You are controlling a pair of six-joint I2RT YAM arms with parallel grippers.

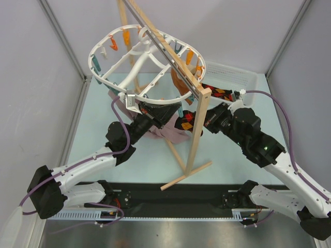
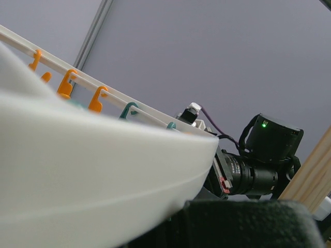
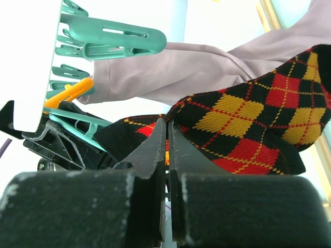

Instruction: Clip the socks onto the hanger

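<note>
The white round hanger (image 1: 119,90) with coloured clips hangs from a wooden stand (image 1: 195,139). My left gripper (image 1: 168,111) is shut at the hanger's front rim; the rim fills much of the left wrist view, and the exact hold is partly hidden. A checked black, red and yellow sock (image 3: 269,108) hangs below the rim near a teal clip (image 3: 121,39). My right gripper is shut at the sock's upper edge, in front of the sock; how much fabric is between the fingertips is hard to tell. A large pink cloth (image 3: 134,75) lies behind.
A white basket (image 1: 238,72) with another checked sock (image 1: 217,92) stands at the back right. The stand's wooden feet (image 1: 176,181) rest on the front of the table, with bare surface on either side.
</note>
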